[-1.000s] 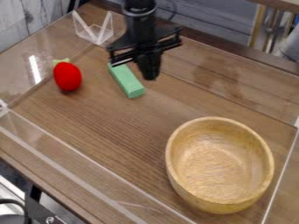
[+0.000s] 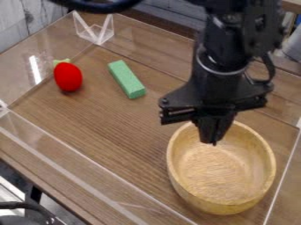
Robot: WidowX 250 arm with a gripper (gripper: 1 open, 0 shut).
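Note:
The gripper (image 2: 212, 123) is large and black in the centre right, over the back-left rim of a round tan bowl (image 2: 221, 176). It appears shut, with nothing seen between its fingers. A green block (image 2: 126, 78) lies on the wooden table to its left, and a red tomato-like object (image 2: 67, 76) with a green top lies farther left.
A clear plastic container (image 2: 91, 28) stands at the back left. The table (image 2: 94, 132) is bare in the front left and middle. Dark cables are at the bottom-left corner.
The gripper has come forward and to the right, from behind the green block to over the bowl, and appears much larger. The objects have not visibly moved.

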